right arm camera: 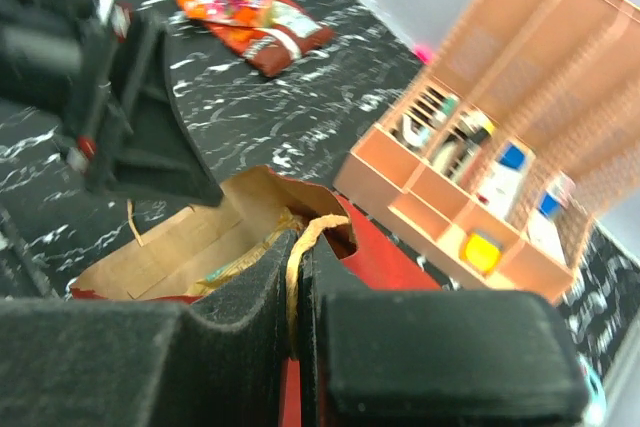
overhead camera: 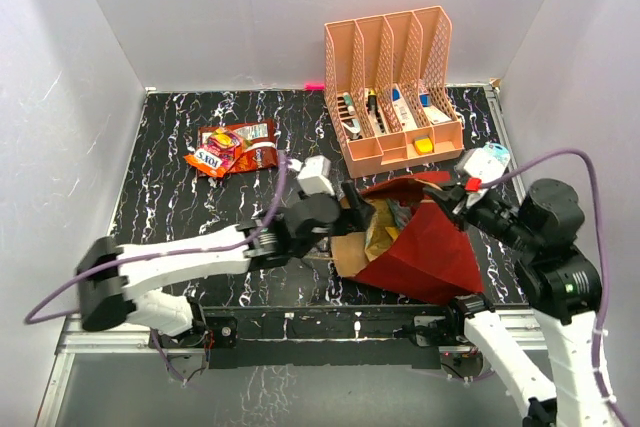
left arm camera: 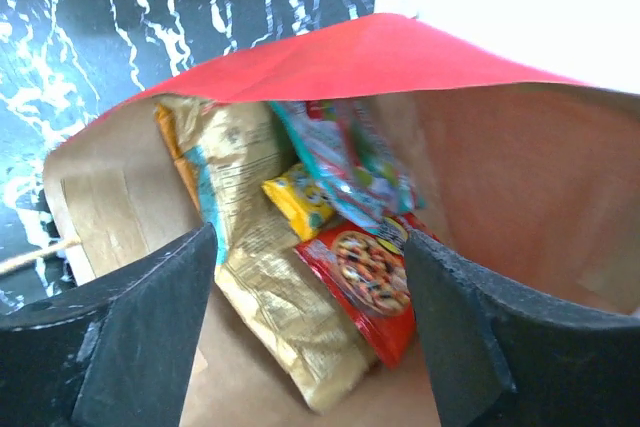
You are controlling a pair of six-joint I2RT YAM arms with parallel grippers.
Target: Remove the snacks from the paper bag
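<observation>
The red paper bag (overhead camera: 430, 262) lies open at the table's front right. In the left wrist view it holds a gold packet (left arm camera: 290, 337), a small yellow packet (left arm camera: 298, 197), a teal packet (left arm camera: 345, 162) and a red packet (left arm camera: 360, 277). My left gripper is open at the bag's mouth, above these snacks. My right gripper is shut on the bag's rim, with its tan cord handle between the fingers. Snack packets (overhead camera: 215, 155) lie in a pile at the back left of the table.
A pink organizer (overhead camera: 395, 152) with stationery stands at the back right, just behind the bag. Bare black marble (overhead camera: 160, 217) shows on the left and middle of the table.
</observation>
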